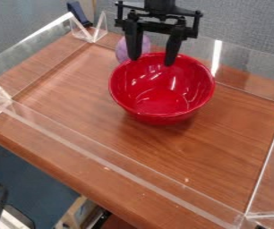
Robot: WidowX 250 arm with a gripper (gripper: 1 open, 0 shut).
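Note:
A red bowl [161, 94] stands on the wooden table, right of centre and toward the back. Above its far rim hangs my black gripper [154, 51], fingers apart and pointing down, with no object visible between them. A pale purple round object [124, 49] is partly hidden behind the gripper's left finger and the bowl, at the back of the table.
Low clear walls edge the wooden table [68, 98]. The left and front parts of the table are bare. A small dark object [79, 13] is at the back left corner, outside the walls.

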